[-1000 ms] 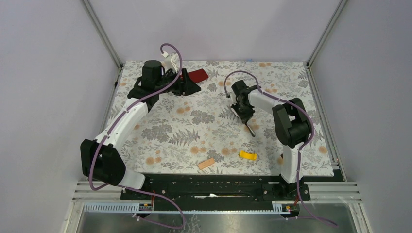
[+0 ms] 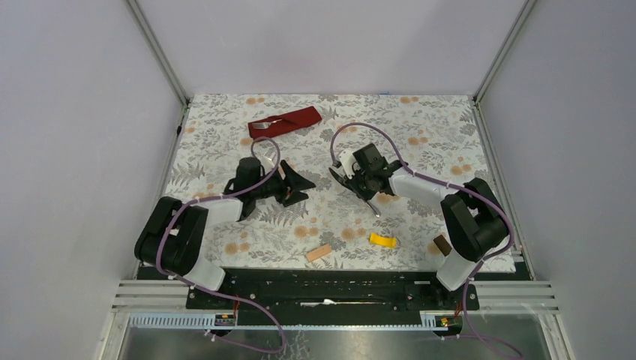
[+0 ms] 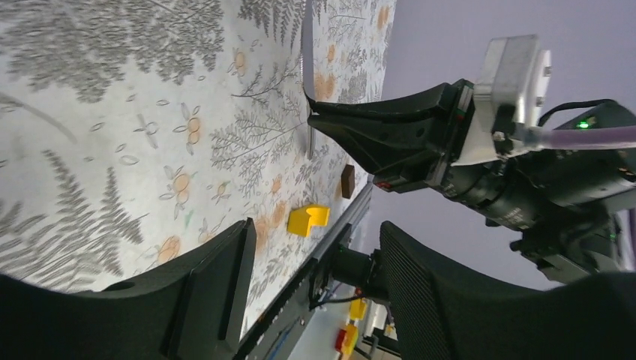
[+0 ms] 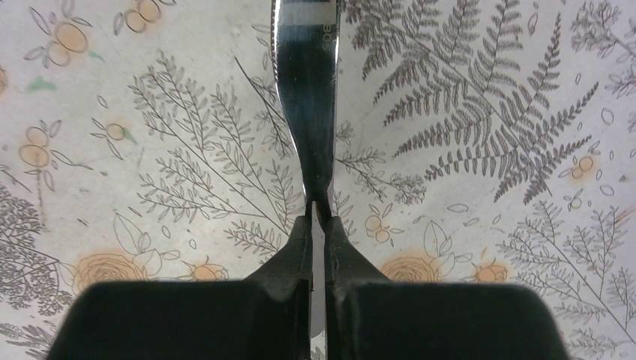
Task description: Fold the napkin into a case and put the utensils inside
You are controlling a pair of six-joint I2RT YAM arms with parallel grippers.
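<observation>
A metal knife (image 4: 306, 90) is pinched at its narrow part between the fingertips of my right gripper, which is shut on it. In the top view the knife (image 2: 373, 209) slants over the right-centre of the table. My left gripper (image 2: 307, 189) is open to its left, with a gap between its fingers and nothing in it. From the left wrist view, the knife (image 3: 307, 56) and the right arm's fingers (image 3: 397, 112) appear ahead. At the back left, the folded dark red napkin (image 2: 303, 118) lies with the fork (image 2: 265, 124) on it.
Near the front edge lie a yellow piece (image 2: 382, 240) and a tan block (image 2: 319, 253). A brown block (image 2: 442, 244) is by the right arm. The back right of the patterned tablecloth (image 2: 442, 127) is clear.
My left gripper has come away from the napkin, moving forward and right toward the table's middle. The right gripper has shifted left and slightly toward the front with the knife.
</observation>
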